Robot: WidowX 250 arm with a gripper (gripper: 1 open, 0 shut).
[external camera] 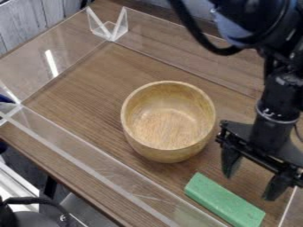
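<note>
My black gripper [253, 168] hangs at the right, its two fingers apart with nothing seen between them, above and behind a green rectangular block [222, 200] that lies on the wooden table near the front. A round wooden bowl [168, 93] sits left of the gripper, empty.
The wooden table [83, 97] is mostly clear to the left and back. A small clear plastic item [108, 25] stands at the back left. Dark cables and equipment [30, 213] are at the bottom left corner, and a clear strip runs along the table's front left.
</note>
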